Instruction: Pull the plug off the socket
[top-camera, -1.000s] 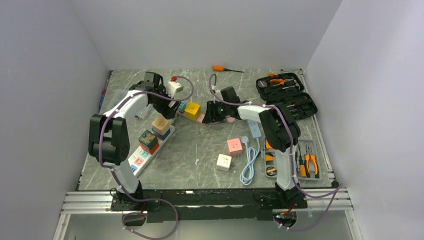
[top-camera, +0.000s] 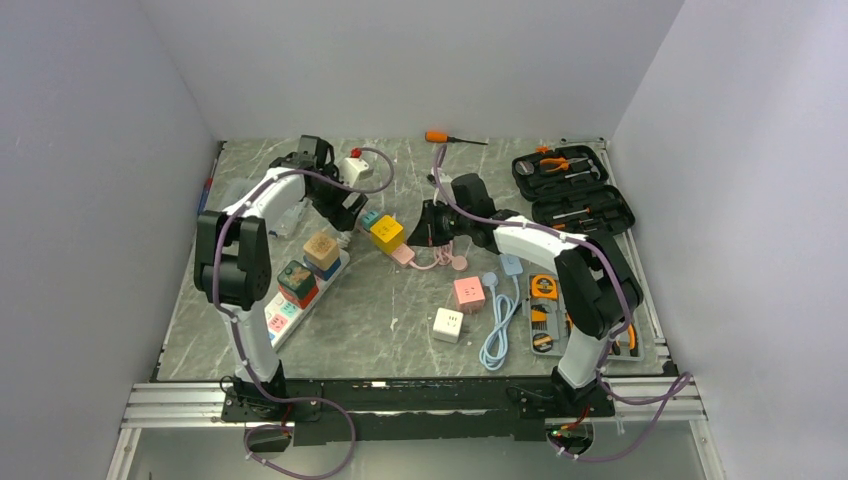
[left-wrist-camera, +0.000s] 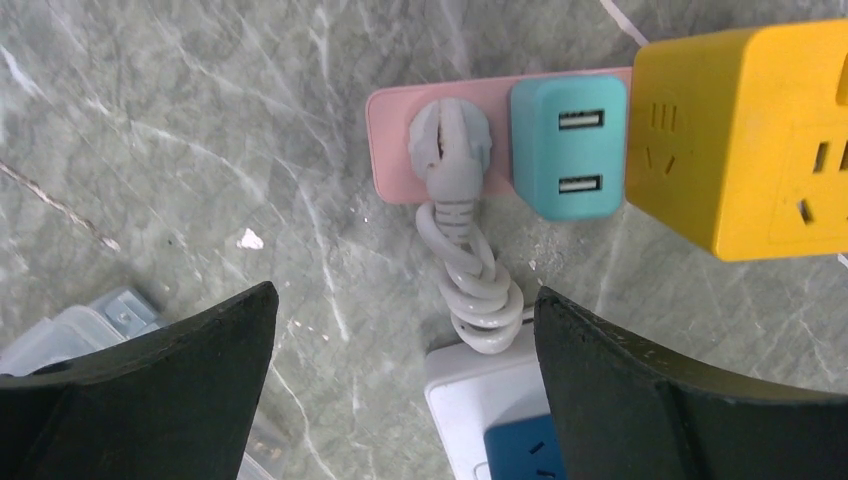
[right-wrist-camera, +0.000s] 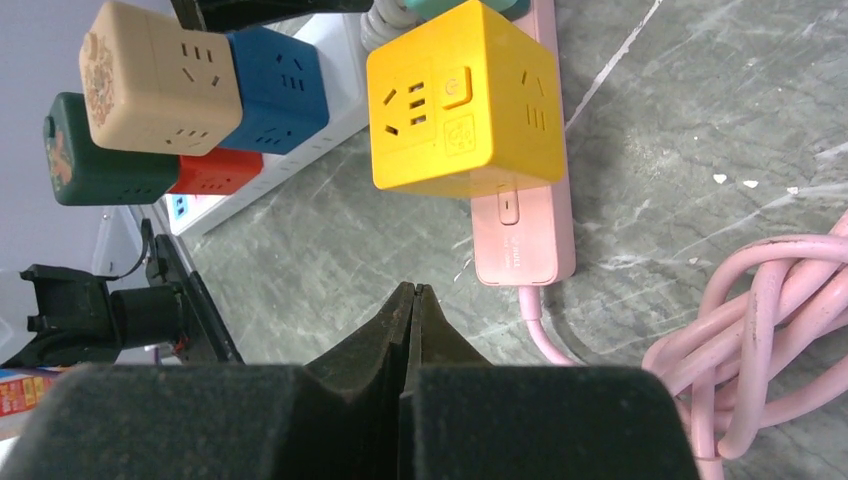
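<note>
The pink power strip (left-wrist-camera: 395, 155) lies on the table in the left wrist view. A grey-white plug (left-wrist-camera: 450, 150) sits in its far-left end, its coiled cord leading to a white strip. A teal USB block (left-wrist-camera: 570, 150) and a yellow adapter cube (left-wrist-camera: 740, 140) are on the pink strip too. My left gripper is open, its fingers spread to either side below the plug, with nothing held. My right gripper is shut with nothing between its fingers. The pink strip's cord end (right-wrist-camera: 530, 300) lies outside them, to their right in the right wrist view.
The white strip (top-camera: 285, 310) with stacked cubes stands at the left front. Coiled pink cord (right-wrist-camera: 770, 330) lies right of the right gripper. A pink cube (top-camera: 468, 294), a white cube (top-camera: 448, 324) and a blue cord (top-camera: 500, 330) occupy the front. Toolboxes (top-camera: 583, 213) stand right.
My right gripper missed the cord end of the pink strip and closed on nothing. The right gripper's fingers are closed and farther from the strip than about a second ago. The pink strip's cord end has swung toward the front. The left gripper has shifted slightly.
</note>
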